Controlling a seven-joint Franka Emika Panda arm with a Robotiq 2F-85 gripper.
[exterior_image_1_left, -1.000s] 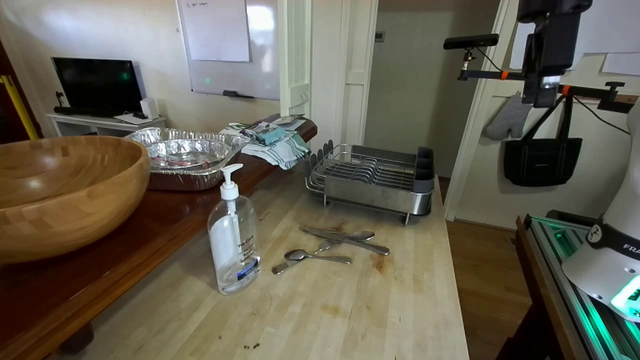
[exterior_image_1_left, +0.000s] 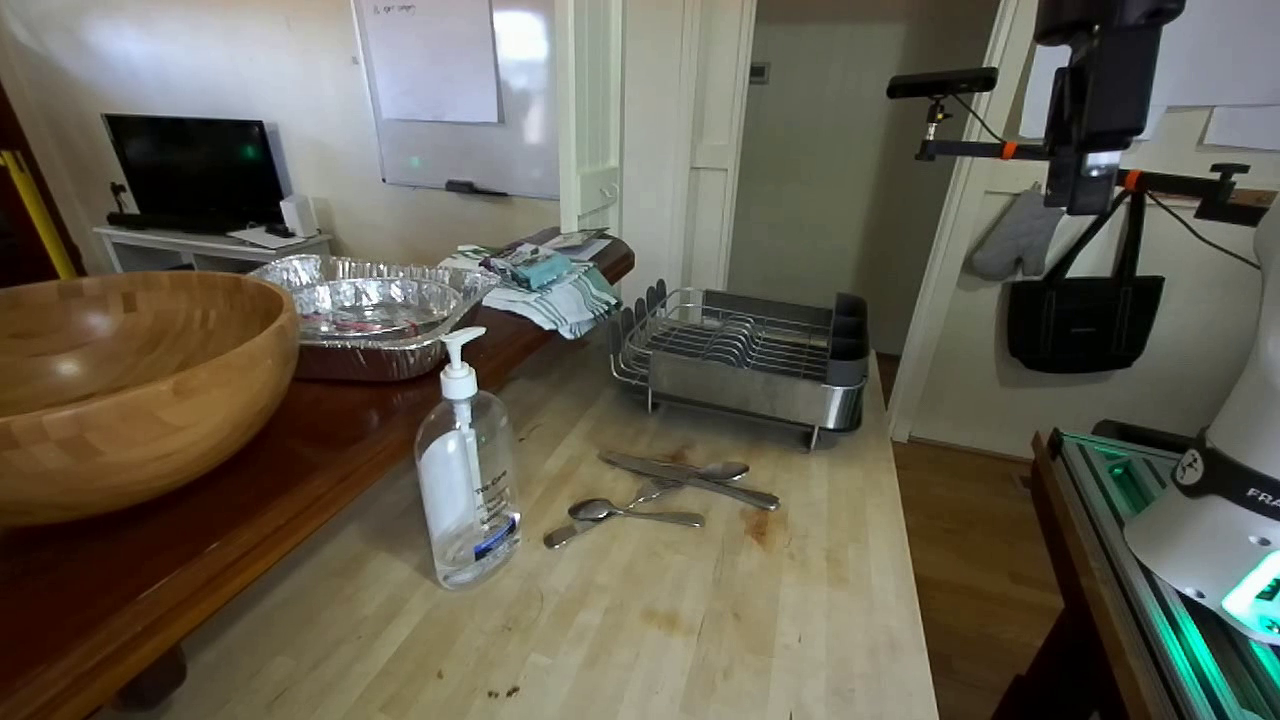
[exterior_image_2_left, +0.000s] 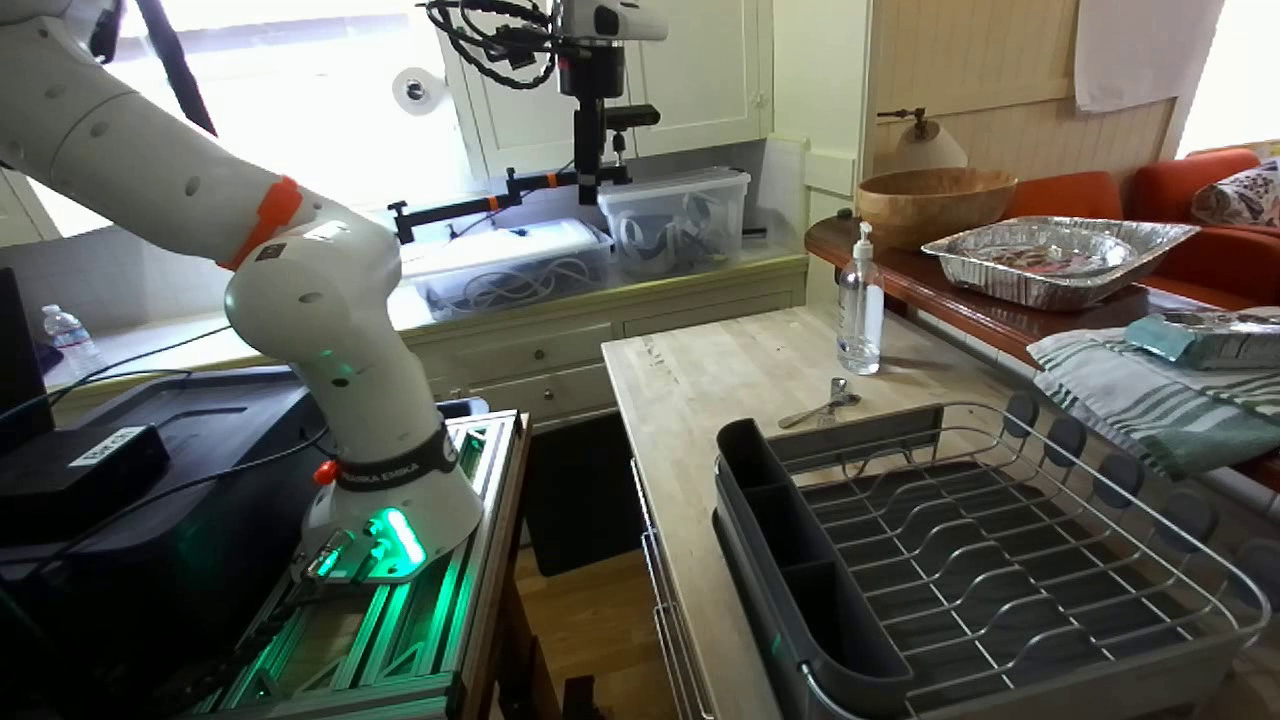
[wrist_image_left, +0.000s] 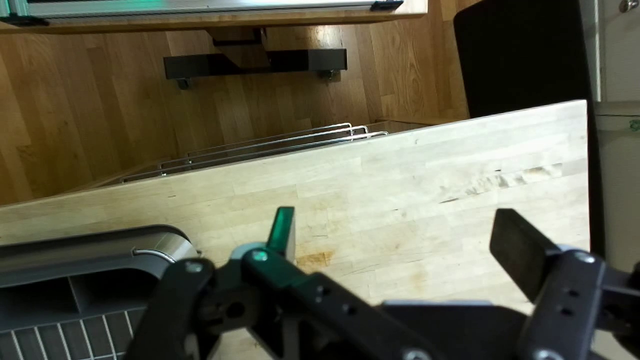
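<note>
High above the counter's right side, my gripper (exterior_image_1_left: 1080, 198) points down, well clear of everything below. In the wrist view its fingers (wrist_image_left: 520, 252) stand wide apart, with only bare counter showing between them; the gripper is open. Several pieces of cutlery (exterior_image_1_left: 654, 490), knives and spoons among them, lie crossed on the counter. A clear pump bottle (exterior_image_1_left: 469, 480) stands upright beside them. Behind is a grey dish rack (exterior_image_1_left: 732, 382) with wire tines and an empty cutlery holder (exterior_image_2_left: 806, 546) along one side. The wrist view catches only the rack's corner; no cutlery can be made out there.
A large wooden bowl (exterior_image_1_left: 132, 390) and foil trays (exterior_image_1_left: 372, 312) occupy the adjoining dark table, with striped towels (exterior_image_1_left: 564, 300) at its far end. The counter's front (exterior_image_1_left: 744, 636) is clear. A gap of floor (exterior_image_2_left: 600, 612) separates the counter from my base.
</note>
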